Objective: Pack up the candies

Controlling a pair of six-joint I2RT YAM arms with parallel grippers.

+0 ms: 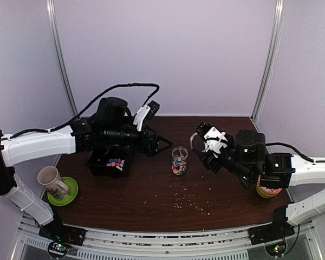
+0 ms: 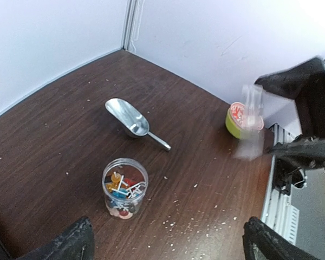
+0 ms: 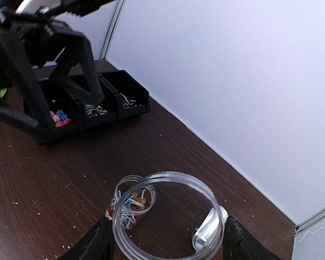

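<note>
The clear jar (image 1: 179, 161) stands upright and uncovered mid-table, with colorful candies inside. In the right wrist view, a clear round lid (image 3: 176, 176) is clamped at its sides by my right gripper; the lid partly overlaps the jar (image 3: 119, 203) in that view. From above, the lid (image 1: 193, 142) is held up to the right of the jar. My left gripper (image 1: 163, 145) hangs to the jar's left, open and empty. In the left wrist view its fingers (image 2: 78, 238) are spread wide apart. A black tray (image 3: 138, 110) holds sorted candies in several compartments.
A metal scoop (image 2: 127, 116) lies behind the jar. On the left sits a mug (image 1: 51, 181) on a green plate (image 1: 71, 190). A yellow-green bowl (image 1: 266, 192) is at right, partly hidden by the right arm. Small crumbs dot the front table, otherwise clear.
</note>
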